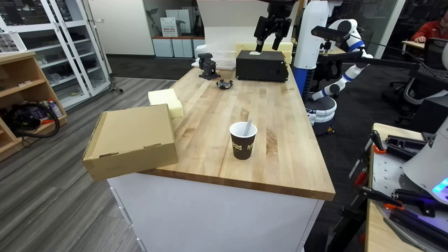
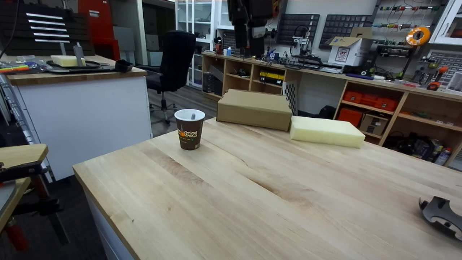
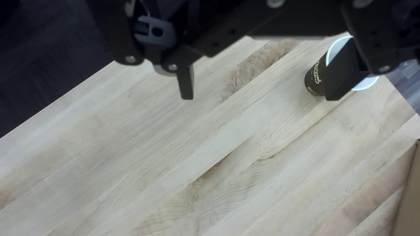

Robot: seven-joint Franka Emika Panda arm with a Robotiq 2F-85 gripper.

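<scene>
A dark paper cup (image 1: 242,147) with a white rim stands upright near the front of the wooden table, a grey stick-like item (image 1: 247,127) leaning inside it. In the second exterior view the same cup (image 2: 189,135) is left of the cardboard box. High above the table hangs my gripper (image 1: 267,48), its fingers spread wide and nothing between them. From the wrist, the cup (image 3: 313,80) shows at upper right, partly covered by one finger (image 3: 341,74); bare wood lies below the gap of the gripper.
A closed cardboard box (image 1: 134,134) overhangs the table's left edge, with a pale yellow foam block (image 1: 166,102) behind it. Farther back are a black curved part (image 1: 224,84), a black device (image 1: 207,66) and a black box (image 1: 261,67). The table's middle is clear.
</scene>
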